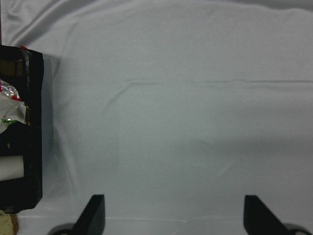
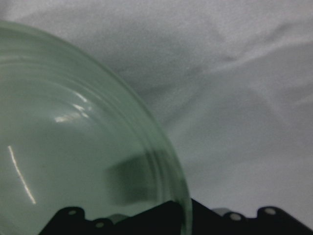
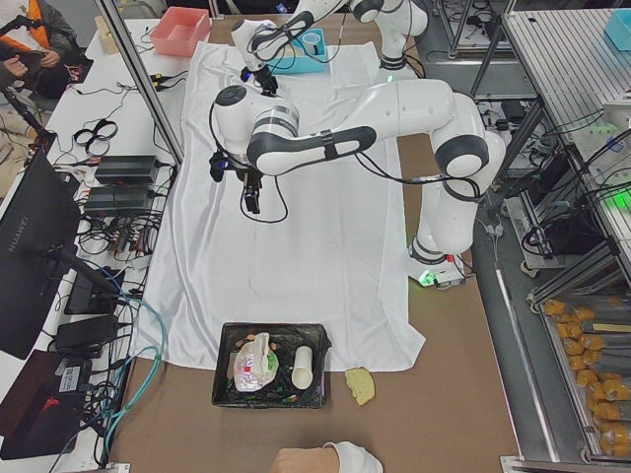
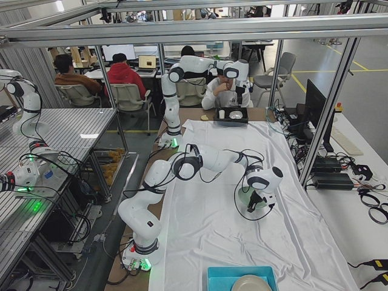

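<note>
A green bowl [image 2: 73,132] fills the left of the right wrist view; in the camera right view it is partly hidden beneath my right gripper [image 4: 257,203]. The right fingertips meet at the bowl's rim, one on either side, apparently gripping it. My left gripper is open and empty above the white cloth [image 1: 171,122]. A black tray [image 3: 226,365] at the near end in the camera left view holds a crumpled wrapper [image 3: 254,365] and a white cylinder [image 3: 302,367]. A yellow bread-like piece [image 3: 360,386] lies beside it.
A blue bin [image 4: 215,279] with a plate [image 4: 250,285] stands at the opposite end. Equipment, cables and a monitor [image 3: 35,246] line one side. A person's hand [image 3: 306,461] is at the near edge. The middle cloth is clear.
</note>
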